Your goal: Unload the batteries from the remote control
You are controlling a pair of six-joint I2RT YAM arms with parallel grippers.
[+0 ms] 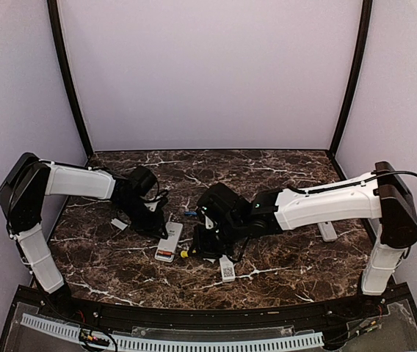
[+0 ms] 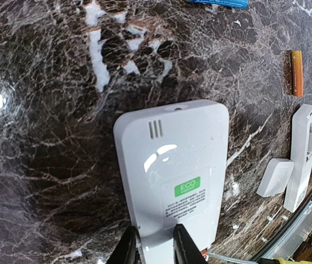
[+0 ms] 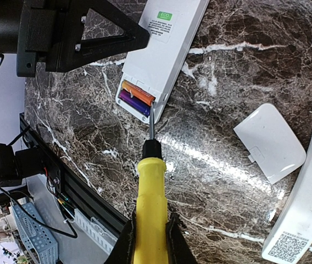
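Note:
The white remote control [image 3: 161,41] lies back up, its compartment open, holding an orange battery [image 3: 138,91] and a purple battery [image 3: 134,103]. My left gripper is shut on the remote control, one finger at its left edge and the other over its back. My right gripper is shut on a screwdriver with a yellow handle [image 3: 151,192]. The tip of its thin metal shaft is at the right end of the orange battery; whether it touches is hard to tell. In the top view both grippers are close together around the remote.
A loose white cover [image 3: 271,143] and a second white device [image 3: 293,223] lie to the right. An orange battery [image 2: 297,73] and a blue object [image 2: 222,2] rest on the marbled table. Another white device [image 1: 327,231] lies far right.

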